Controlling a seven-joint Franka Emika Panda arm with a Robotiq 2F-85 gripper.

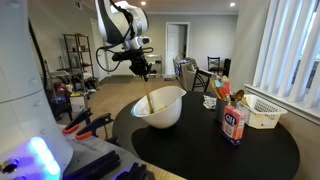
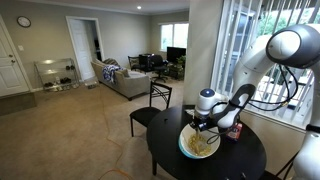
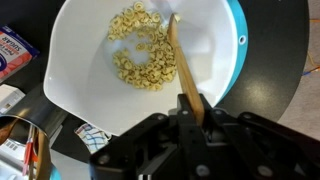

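Note:
My gripper is shut on the handle of a wooden spoon (image 3: pixel 181 62), which slants down into a large white bowl (image 3: pixel 82 58). Ring-shaped cereal (image 3: pixel 146 66) lies in a patch on the bowl's inside, beside the spoon. The spoon's far end is against the bowl's inner side, close to the teal-edged rim. In exterior view 1 the bowl (image 1: pixel 168 117) is tilted, its right side higher than its left, and the spoon (image 1: pixel 149 100) leans into its left part. The gripper (image 1: pixel 143 76) hangs above the bowl there.
A red and white container (image 1: pixel 232 124) stands on the dark round table (image 1: pixel 200 155), right of the bowl. Behind it are a holder with several utensils (image 1: pixel 227 97) and a white basket (image 1: pixel 262 113). The table's front middle is bare.

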